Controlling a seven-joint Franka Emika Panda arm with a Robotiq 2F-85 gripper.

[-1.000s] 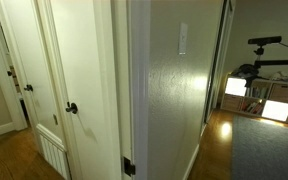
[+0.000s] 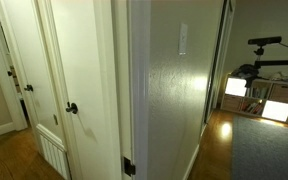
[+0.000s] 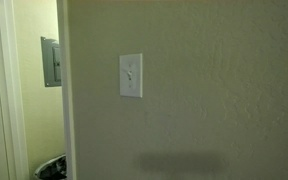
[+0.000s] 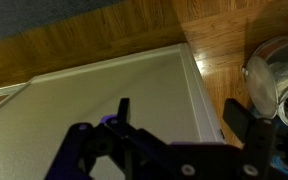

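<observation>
In the wrist view my gripper shows at the lower edge, its two dark fingers wide apart with nothing visible between them. Beneath it lies a pale, flat panel or tray [image 4: 154, 80] with a raised rim, resting on a wooden surface. A small purple-blue part of my gripper shows beside the left finger, partly hidden. Off to the right is a shiny round container [image 4: 259, 80], cut by the frame edge. Neither exterior view shows the gripper.
Wooden flooring [image 4: 154, 27] borders a dark grey mat [image 4: 34, 30] in the wrist view. Exterior view 1 looks along a white door [image 2: 79, 60], a wall with a light switch [image 2: 183, 38], and a lit cube shelf [image 2: 264, 98]. Exterior view 2 faces a wall switch [image 3: 131, 75].
</observation>
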